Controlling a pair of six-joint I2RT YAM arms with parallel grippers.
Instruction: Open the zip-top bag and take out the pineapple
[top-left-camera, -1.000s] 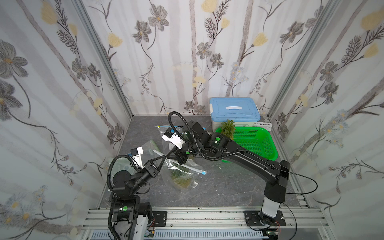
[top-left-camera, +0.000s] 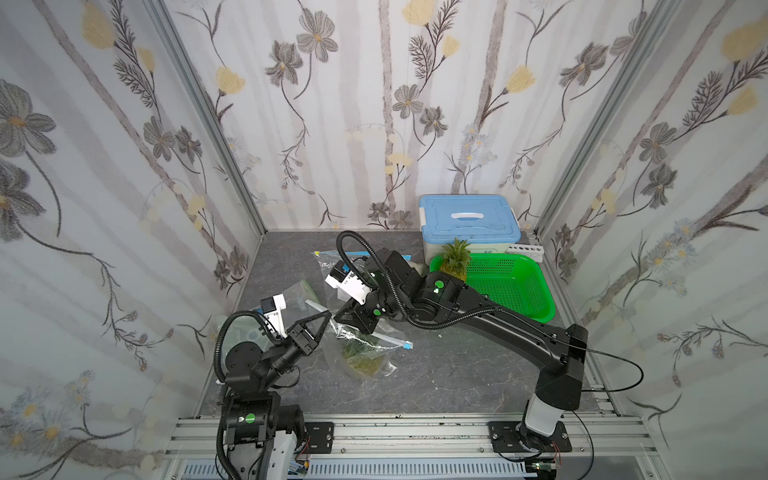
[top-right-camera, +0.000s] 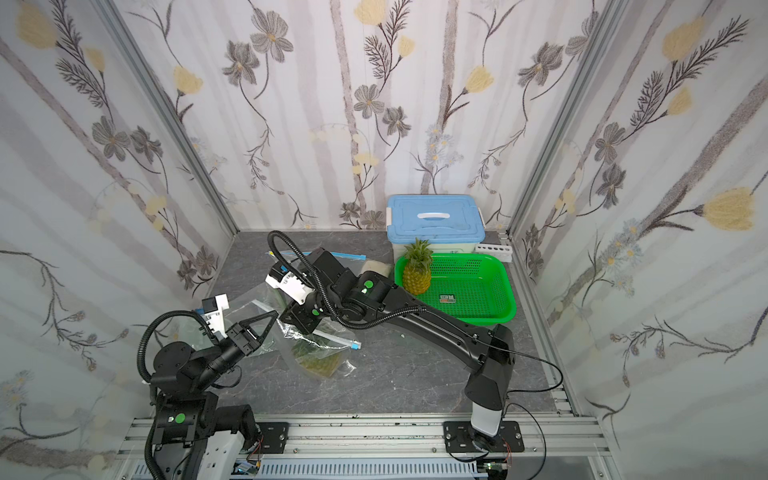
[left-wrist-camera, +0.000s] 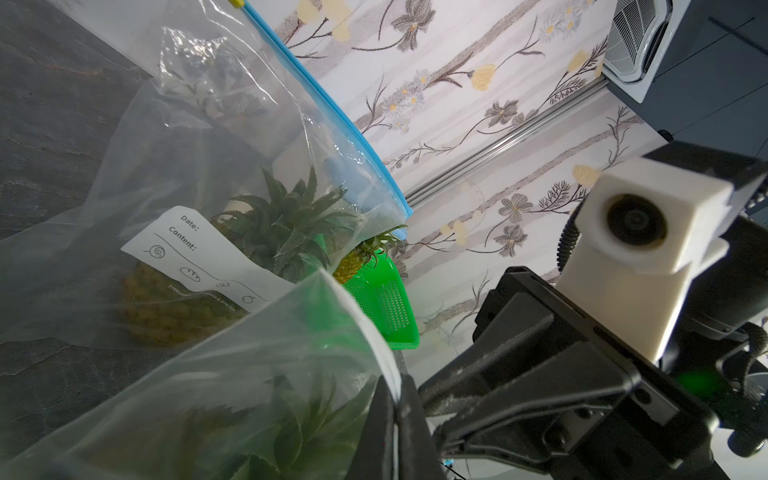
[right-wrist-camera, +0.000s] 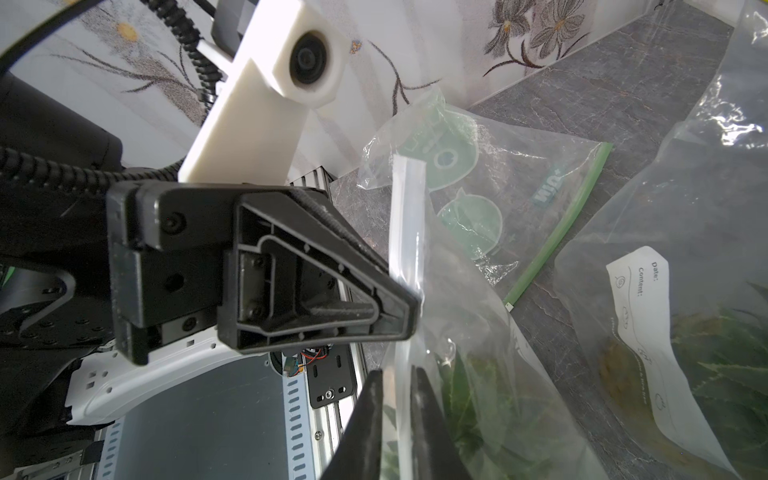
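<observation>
A clear zip top bag (top-left-camera: 366, 344) lies on the near middle of the table with a pineapple (right-wrist-camera: 464, 392) inside it. Its white zip strip (right-wrist-camera: 406, 232) runs through both grippers at one end; the blue slider (top-left-camera: 409, 345) is at the other end. My left gripper (top-left-camera: 328, 314) is shut on the strip, which shows as a thin white line between its fingers. Close beside it, my right gripper (top-left-camera: 337, 321) is shut, the strip passing between its blurred fingers. Whether the mouth is parted cannot be told.
Behind stands a second bag with a blue zip (left-wrist-camera: 336, 128) and another pineapple. An empty bag with a green zip lies on the left. At the back right, a green basket (top-right-camera: 512, 297) holds a loose pineapple (top-right-camera: 416, 276), with a blue-lidded box (top-right-camera: 436, 216) behind.
My right gripper has moved slightly toward the front and right, a little away from the left fingertips. The slider end has stayed where it was. My left arm looks still.
</observation>
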